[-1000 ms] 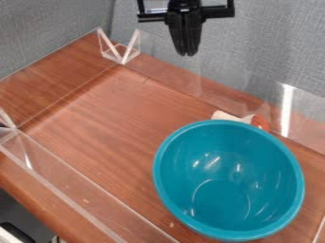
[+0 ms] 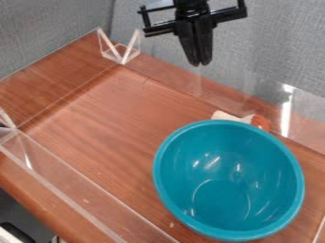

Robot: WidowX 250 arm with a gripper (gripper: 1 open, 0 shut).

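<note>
My gripper (image 2: 199,57) hangs high at the top centre of the view, shut, with nothing seen between its fingers. A large teal bowl (image 2: 229,180) rests on the wooden table at the lower right and looks empty. Just behind the bowl's far rim lies a small pale and orange object (image 2: 258,121), partly hidden by the bowl.
Clear plastic walls edge the wooden table (image 2: 102,123), with white corner brackets (image 2: 121,49) at the back left and at the left edge. The middle and left of the table are bare. A grey padded wall stands behind.
My gripper has moved a little to the right and down. The bowl and the object behind it have not moved.
</note>
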